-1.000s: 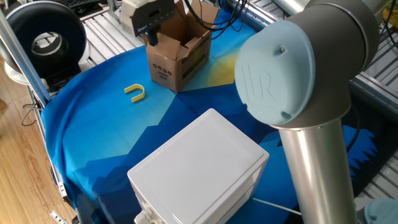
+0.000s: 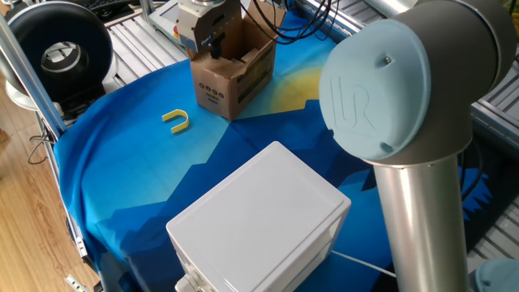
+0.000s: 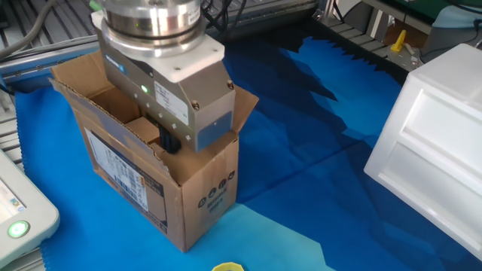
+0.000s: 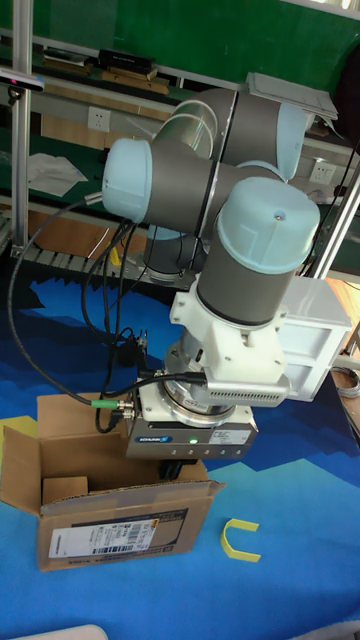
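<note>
My gripper [image 3: 170,141] hangs fingers down over the open cardboard box [image 3: 211,197]. Its short black fingers show as one dark cluster at the box's mouth, and no object can be made out between them; whether they are apart or together is unclear. In exterior view 1 the gripper [image 2: 216,49] is at the box's near left rim. Inside the box [image 4: 122,526] lies a smaller brown carton [image 4: 64,486]. A yellow U-shaped piece [image 2: 176,121] lies on the blue cloth, apart from the box.
A white drawer unit [image 2: 259,215] stands on the cloth, well away from the box. Black cables [image 2: 284,28] loop beside the gripper. A teach pendant [image 3: 22,214] sits beside the box. Open blue cloth [image 2: 122,174] lies around the yellow piece.
In exterior view 1 my gripper has moved right, from the box's left edge to over its opening. The arm's joint shifted right too. Box, yellow piece and white unit stayed put.
</note>
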